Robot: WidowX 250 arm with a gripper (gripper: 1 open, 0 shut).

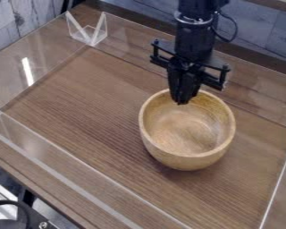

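Note:
A large cream-coloured bowl [188, 134] rests on the wooden table, right of centre, with its inside visible and no object seen in it. The black gripper [185, 94] hangs at the bowl's back rim, its fingertips over or at that rim. Whether it touches the rim, and whether it is open or shut, is not clear.
The wooden table [74, 130] is clear on the left and in front of the bowl. A clear plastic V-shaped piece [88, 29] is at the back left. Dark cables lie at the bottom left corner. A panelled wall runs along the back.

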